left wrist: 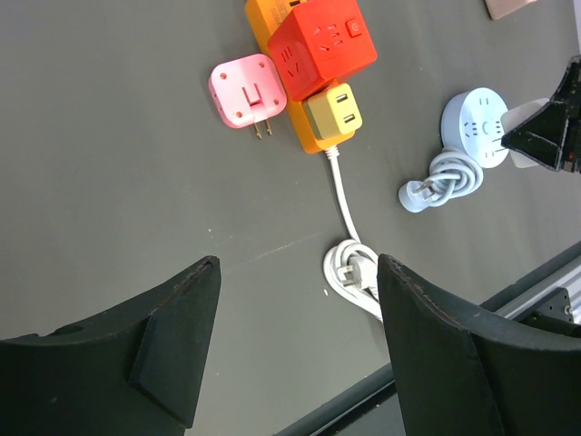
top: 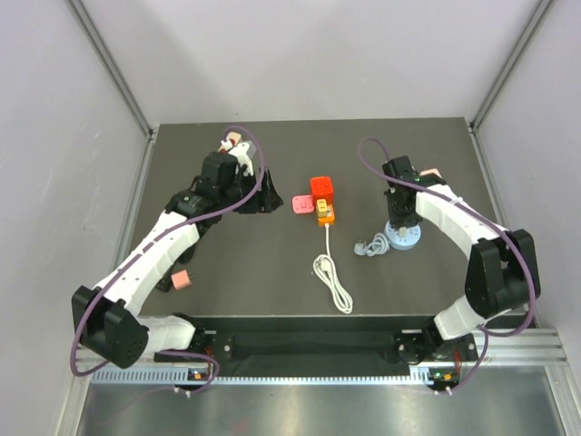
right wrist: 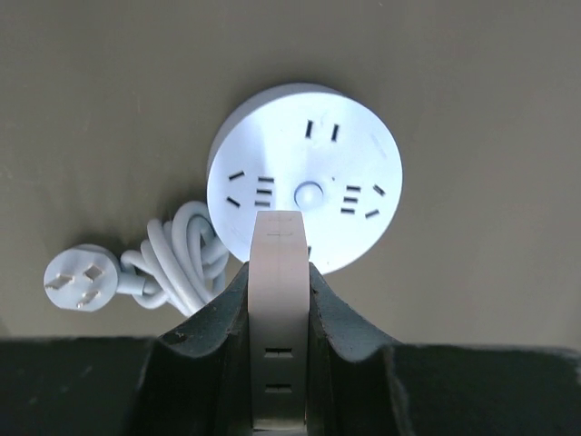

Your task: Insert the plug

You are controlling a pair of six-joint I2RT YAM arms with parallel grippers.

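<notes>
My right gripper is shut on a white plug [right wrist: 279, 236], held just above the round white socket hub [right wrist: 354, 145] with its coiled cable and plug [right wrist: 80, 278]; whether its prongs touch the hub is hidden. In the top view that gripper [top: 401, 218] is over the hub at right. My left gripper [top: 263, 195] stands open and empty, left of an orange power strip [left wrist: 318, 136] that carries a red cube [left wrist: 318, 54] and a yellow adapter [left wrist: 334, 113]. A pink plug [left wrist: 245, 91] lies beside the strip.
A long white coiled cord [top: 331, 282] lies at the front middle, a salmon block [top: 181, 280] at front left. The grey mat [top: 254, 263] is clear between them. Another pale block [left wrist: 504, 4] sits at the back right.
</notes>
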